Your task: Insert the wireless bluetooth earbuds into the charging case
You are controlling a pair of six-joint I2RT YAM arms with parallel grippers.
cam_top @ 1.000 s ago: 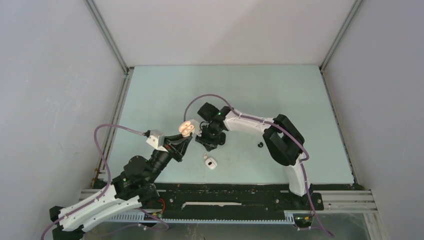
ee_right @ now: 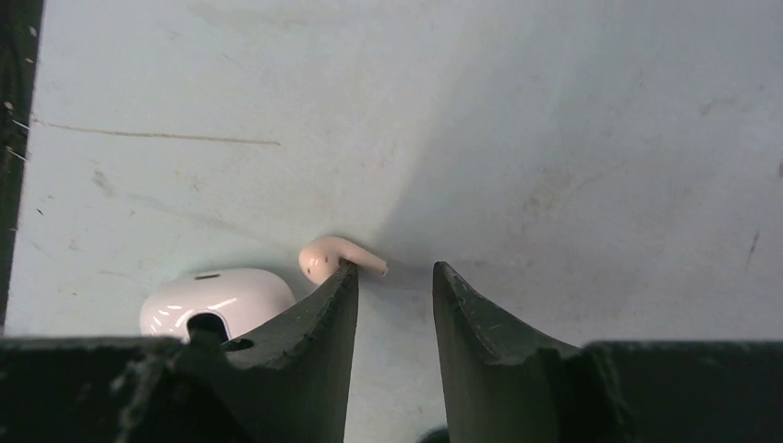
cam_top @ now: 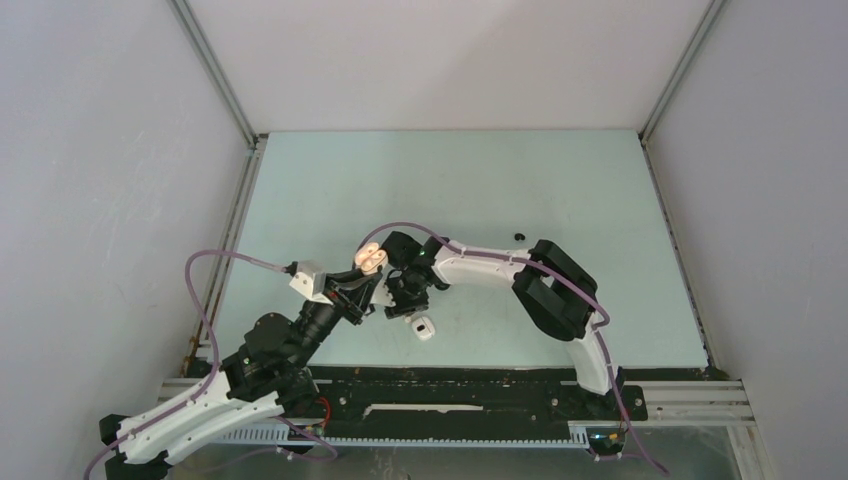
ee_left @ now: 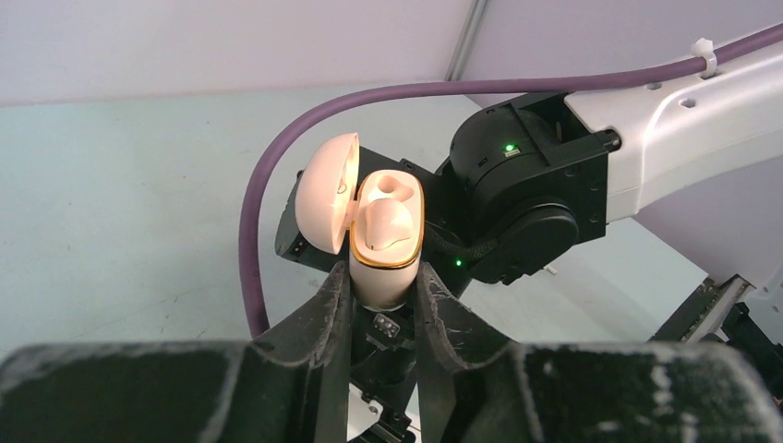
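My left gripper is shut on the white charging case (ee_left: pixel 388 263), held up above the table. Its lid (ee_left: pixel 323 194) stands open to the left. Inside, one earbud (ee_left: pixel 388 224) seems to fill the nearer slot, while the farther slot (ee_left: pixel 393 186) looks like an empty hollow. Low over the table, my right gripper is open with its fingers apart. A loose white earbud (ee_right: pixel 325 258) lies by its left fingertip, its stem pointing toward the gap; whether they touch I cannot tell. From above, the right gripper (cam_top: pixel 398 312) largely covers that earbud.
Beside the loose earbud lies a white rounded object (cam_top: pixel 423 328) with a black spot, close to the table's front edge. A small black item (cam_top: pixel 519 237) sits farther right. The back of the table (cam_top: pixel 450 175) is bare.
My right gripper has come down and toward the front, from behind the loose earbud to over it. The left arm and the case have hardly shifted.
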